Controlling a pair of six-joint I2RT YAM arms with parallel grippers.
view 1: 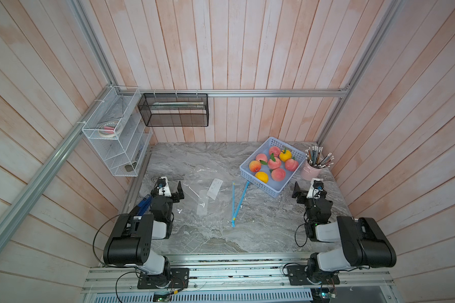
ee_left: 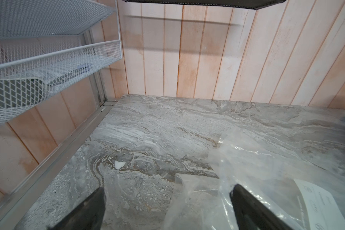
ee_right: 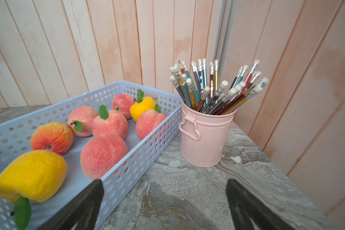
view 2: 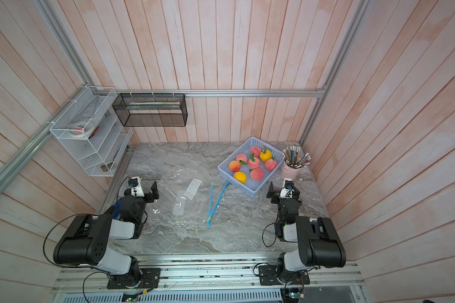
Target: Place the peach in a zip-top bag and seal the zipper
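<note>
Pink peaches point(ee_right: 103, 155) and other peach-like fruit, some yellow point(ee_right: 30, 174), lie in a blue perforated basket point(view 1: 247, 174) at the back right. A clear plastic bag point(ee_left: 256, 172) with a white label point(view 1: 214, 188) lies flat on the table's left-middle, its blue zipper strips point(view 1: 240, 202) towards the centre. My left gripper stands open at the bag's left, nothing between its fingers. My right gripper is open too, just in front of the basket's right side and empty.
A pink pencil pot point(ee_right: 203, 145) stands right of the basket. White wire shelves point(view 1: 117, 146) hang on the left wall, a black wire basket point(view 1: 173, 122) on the back rail. The table's front middle is mostly clear.
</note>
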